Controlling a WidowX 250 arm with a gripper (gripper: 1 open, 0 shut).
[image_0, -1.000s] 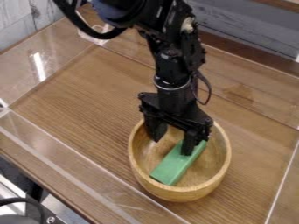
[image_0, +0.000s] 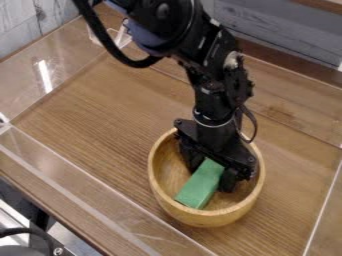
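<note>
A round tan wooden bowl (image_0: 171, 183) sits on the wooden table, and inside it lies a green rectangular block (image_0: 199, 187). My black gripper (image_0: 214, 167) reaches down from the top of the view into the bowl, its tips at the upper end of the block. The fingers are partly hidden by the gripper's body, and I cannot tell whether they close on the block.
The table (image_0: 100, 115) is clear to the left and right of the bowl. Clear edging runs along the left front, and a cable lies at the bottom left corner.
My gripper's fingers have drawn closer together and now cover more of the block's upper end, which sits a little differently in the bowl.
</note>
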